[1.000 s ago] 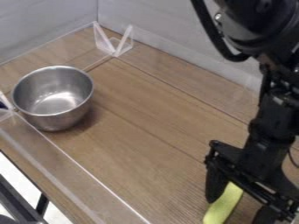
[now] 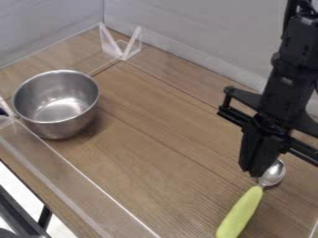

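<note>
The black gripper [image 2: 256, 165] is at the right of the camera view, its fingertips pointing down above a spoon with a silver bowl [image 2: 274, 174] and a pale yellow-green handle [image 2: 239, 212] lying on the wooden surface. The gripper is shut, with nothing visible between its fingers; the spoon lies below it on the surface.
A steel pot [image 2: 55, 103] stands at the left. A clear folded object [image 2: 121, 45] is by the back wall. The middle of the wooden counter [image 2: 143, 144] is clear.
The gripper has risen from low over the spoon, uncovering the spoon's silver bowl and upper handle, which remain on the surface.
</note>
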